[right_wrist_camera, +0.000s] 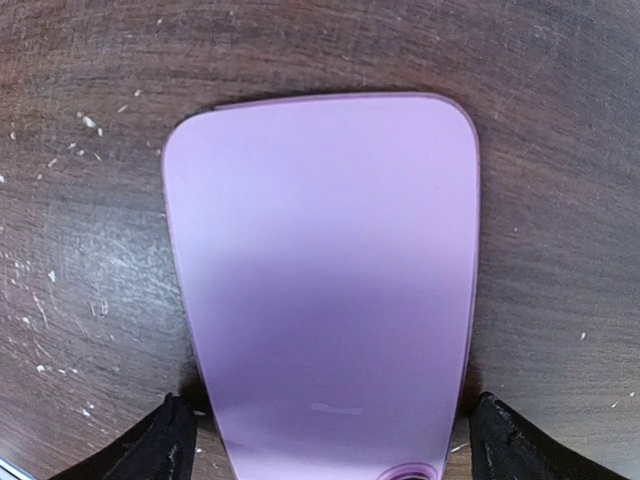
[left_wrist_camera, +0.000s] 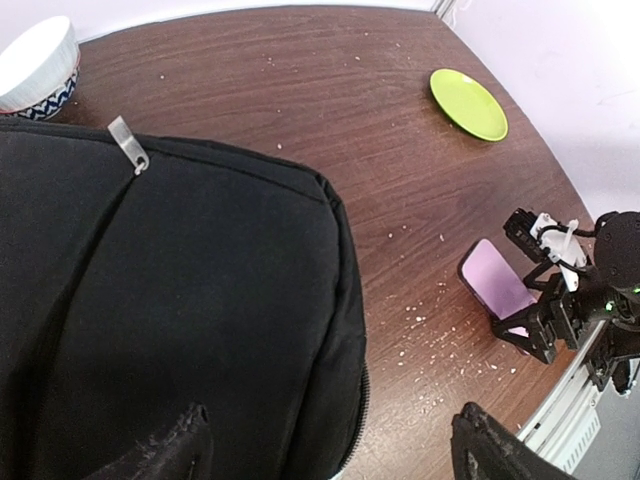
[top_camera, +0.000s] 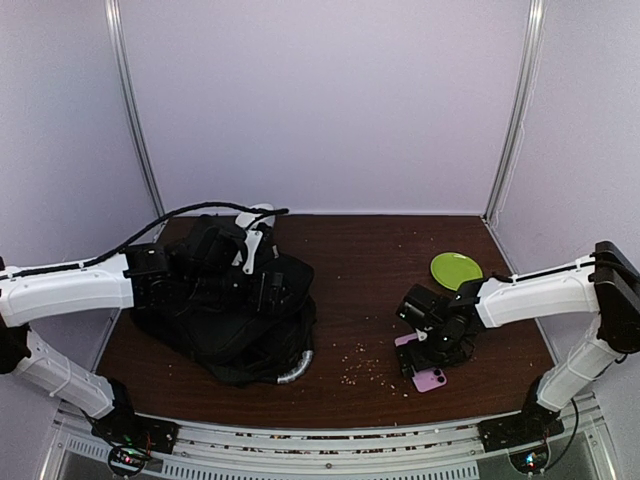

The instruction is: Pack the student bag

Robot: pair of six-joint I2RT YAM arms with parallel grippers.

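A black bag [top_camera: 215,330] fills the table's left, also seen as black fabric [left_wrist_camera: 190,290] with a zip in the left wrist view. My left gripper hangs over it, fingers apart, nothing visible between them. A pink phone [right_wrist_camera: 320,250] lies flat on the right part of the table; my right gripper is open, low over it, with fingertips on either side of its lower part.
A green plate [top_camera: 455,270] lies at the back right. A white bowl [left_wrist_camera: 35,60] with a blue pattern stands behind the bag. The middle of the wooden table [top_camera: 350,260] is free, with pale specks near the phone.
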